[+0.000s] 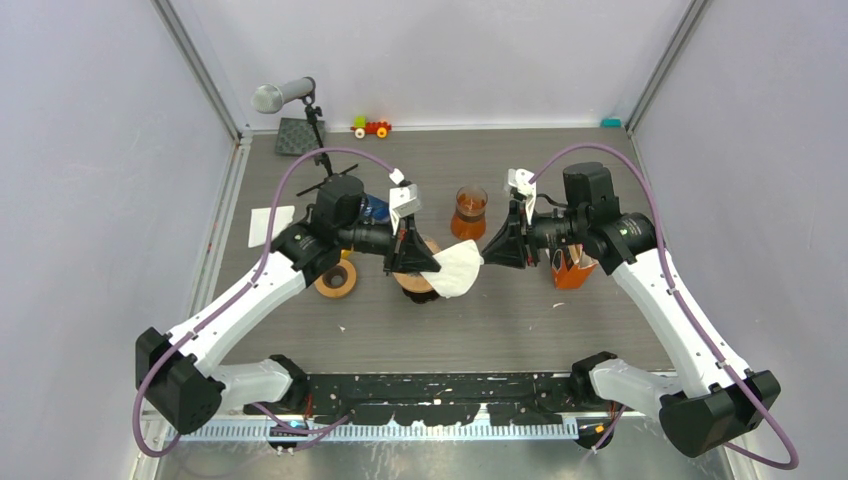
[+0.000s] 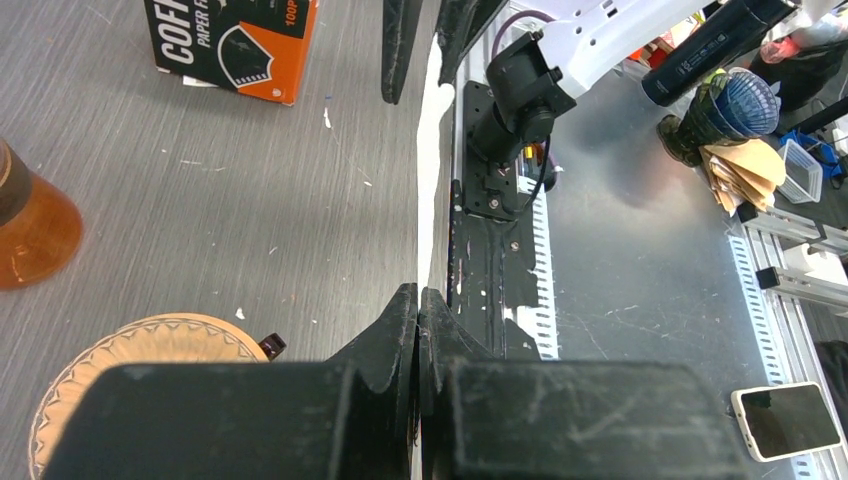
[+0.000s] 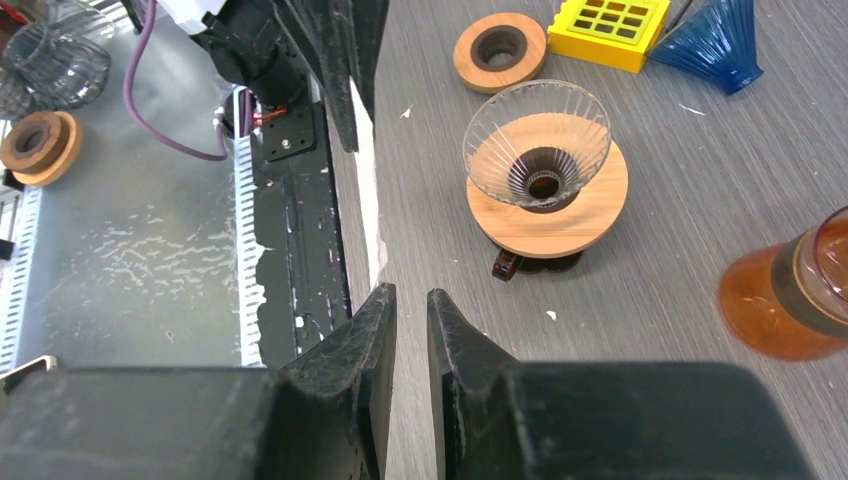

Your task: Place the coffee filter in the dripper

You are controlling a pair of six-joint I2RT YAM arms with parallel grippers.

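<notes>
The white paper filter (image 1: 455,270) is held upright by my left gripper, shut on its edge, so it appears as a thin strip in both wrist views. My right gripper stands at the filter's far edge in the top view, fingers parted. In the right wrist view, the filter's edge lies near the left fingertip; whether it is between the fingers is unclear. The glass dripper (image 3: 536,150) rests on a round wooden stand (image 3: 590,210), partly hidden under the filter in the top view.
An amber glass carafe (image 1: 469,215) stands behind the stand. The orange filter box (image 2: 275,50) is to the right, a wooden ring (image 1: 336,290) and blue funnel (image 3: 715,45) to the left. The front middle of the table is clear.
</notes>
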